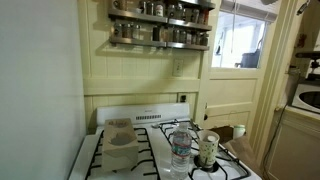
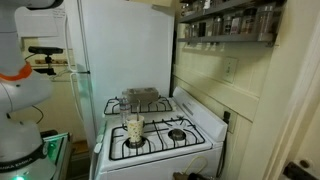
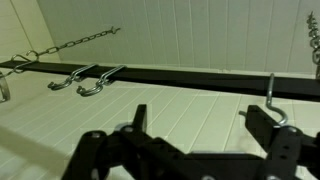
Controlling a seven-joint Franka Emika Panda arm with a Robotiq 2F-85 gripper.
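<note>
In the wrist view my gripper stands open, its two dark fingers wide apart with nothing between them. It faces pale panelling with a black rail and hooks, away from the stove. A clear plastic bottle (image 1: 181, 150) stands upright on the stove. Just right of it is a patterned paper cup (image 1: 208, 148), seen also as a pale cup (image 2: 135, 130) in the second exterior view. A brown box (image 1: 120, 146) rests on the left burners. The gripper itself appears in neither exterior view; part of the white arm (image 2: 25, 130) shows at the left edge there.
The white stove (image 2: 165, 155) has black grates, and a tall white fridge (image 2: 125, 60) stands behind it. Shelves of jars (image 1: 160, 25) hang on the wall above. A small white cup (image 1: 238, 131) sits right of the stove, with a microwave (image 1: 307, 97) farther right.
</note>
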